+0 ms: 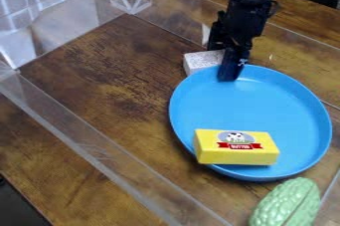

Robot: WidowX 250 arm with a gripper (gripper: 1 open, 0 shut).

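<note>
My black gripper reaches down from the top of the view to a small pale block just behind the blue plate; its fingers are dark and overlap, so their state is hard to see. A yellow butter box with a cow label lies on the front part of the plate.
A green ridged object lies at the bottom right. Clear low walls surround the wooden surface. The left half of the surface is bare. A light tiled area is at the top left.
</note>
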